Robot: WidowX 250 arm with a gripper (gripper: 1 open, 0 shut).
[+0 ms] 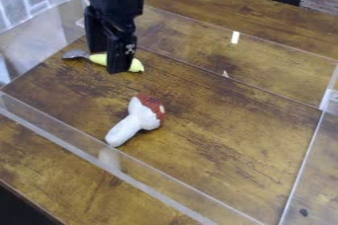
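My black gripper (114,51) hangs at the upper left, open, over a yellow-green object (130,64) with a grey tip that lies on the wooden floor of the enclosure and is partly hidden behind it. A white mushroom-like toy (132,122) with a red-speckled cap lies lower down, near the centre-left, apart from the gripper.
Clear low walls (311,160) surround the wooden area. A white slatted structure (27,2) stands at the back left. The centre and right of the floor are clear apart from small specks.
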